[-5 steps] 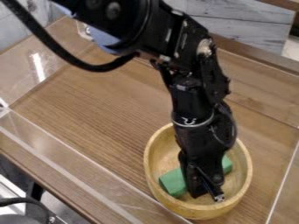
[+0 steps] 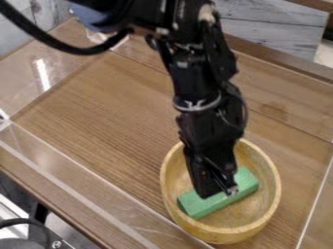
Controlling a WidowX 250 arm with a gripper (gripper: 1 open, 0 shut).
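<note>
A black robot arm reaches down from the top centre. Its gripper [image 2: 219, 180] is over a round yellow bowl [image 2: 235, 230] at the lower right, with its fingertips at the bowl's interior. A green block [image 2: 205, 203] lies tilted across the bowl's floor, below and around the fingertips. The fingers look somewhat apart; whether they touch the block cannot be told.
The wooden tabletop [image 2: 92, 117] is clear to the left of the bowl and behind it. A dark cable is at the lower left edge. A raised wooden edge and a grey marbled surface are at the back.
The gripper has moved up and to the left within the bowl, uncovering more of the green block's right end.
</note>
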